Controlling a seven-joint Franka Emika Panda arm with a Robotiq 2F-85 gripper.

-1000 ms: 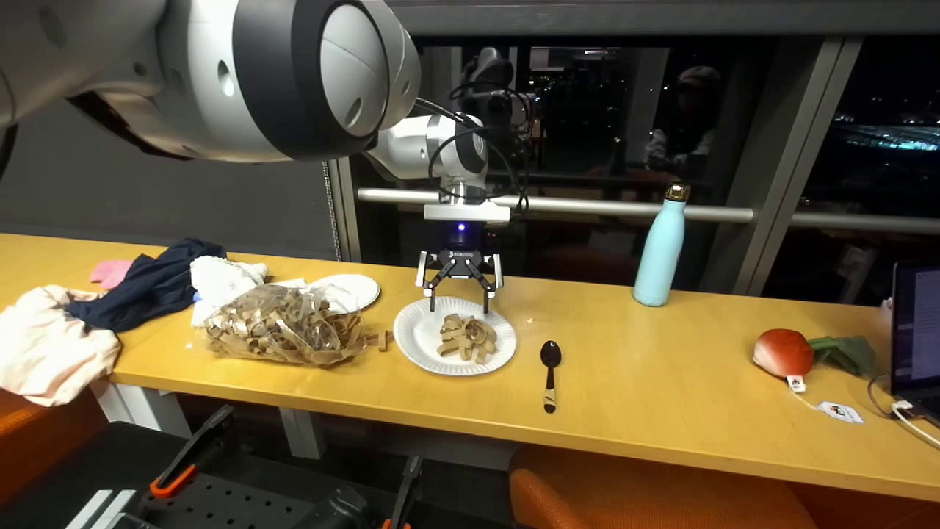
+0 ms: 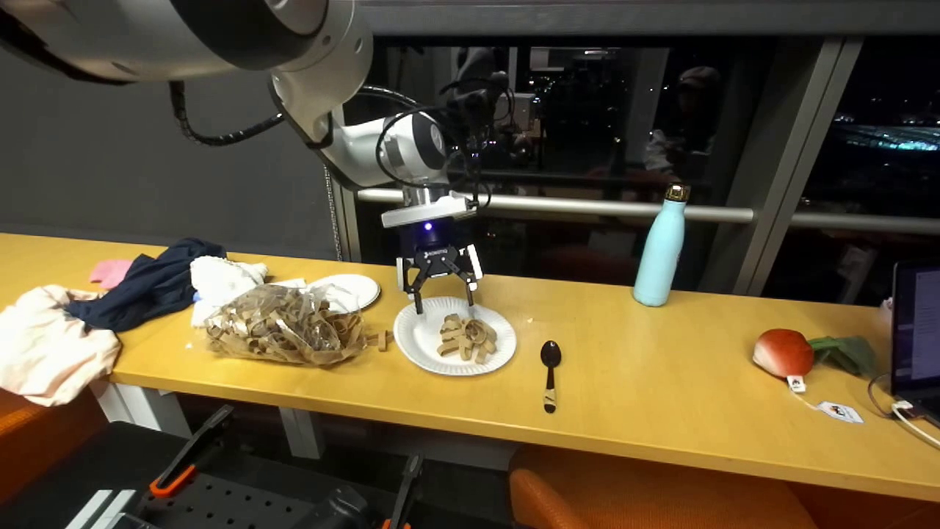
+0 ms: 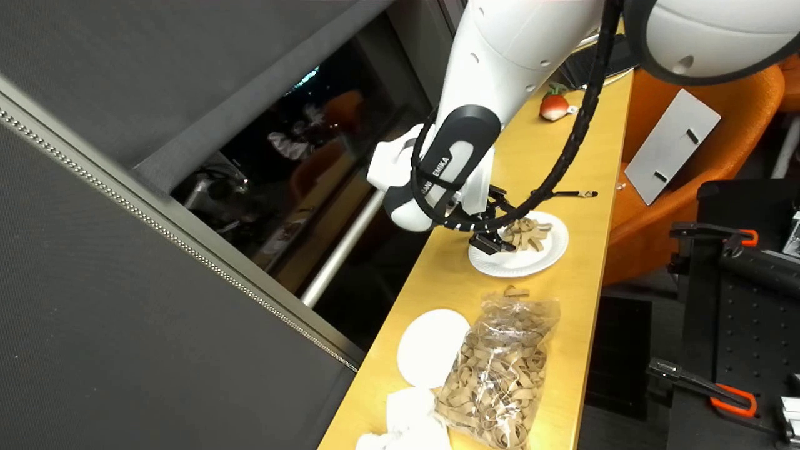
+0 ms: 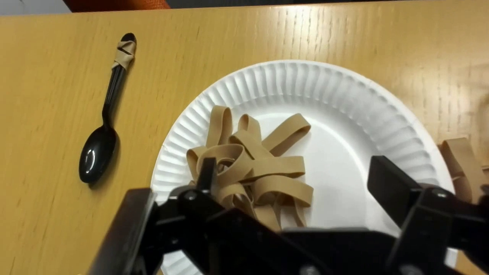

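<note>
A white paper plate (image 2: 423,345) lies on the table with a small heap of tan rubber bands (image 4: 275,165) on it, left of the plate's centre in the wrist view. Over the plate, my open gripper has nothing held between its fingers. Its left finger (image 4: 208,176) overlaps the edge of the heap in the wrist view, while the right one is over bare plate. In exterior view 1 the gripper (image 2: 444,300) hangs at the plate's back, slightly tilted. A black spoon (image 4: 98,151) with tan bands wound round its handle rests beside the plate.
A clear bag of rubber bands (image 3: 499,367) and a second white plate (image 3: 431,349) lie beside the first plate. Loose bands (image 2: 381,339) sit between bag and plate. Farther off stand a light blue bottle (image 2: 661,256) and a red vegetable (image 2: 783,353). Right of the spoon the table is clear as far as the red vegetable.
In exterior view 1 my gripper has moved left and tilted a little, and the arm has shifted left and up. Plate, bands and spoon look unmoved.
</note>
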